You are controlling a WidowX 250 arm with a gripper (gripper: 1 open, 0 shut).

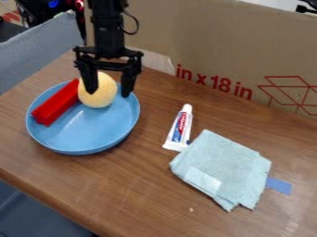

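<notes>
My black gripper [107, 76] is over the blue plate [93, 134] at the left, its fingers open on either side of the pale yellow ball [99, 94], which sits on the plate. I cannot tell whether the fingers touch it. A red bar-shaped object [51, 106] lies on the plate's left side, partly beside the ball.
A toothpaste tube [179, 128] lies right of the plate, and a folded light cloth [223, 171] in front right. A cardboard box [223, 46] stands along the back. The wooden table's [148, 194] front is otherwise clear.
</notes>
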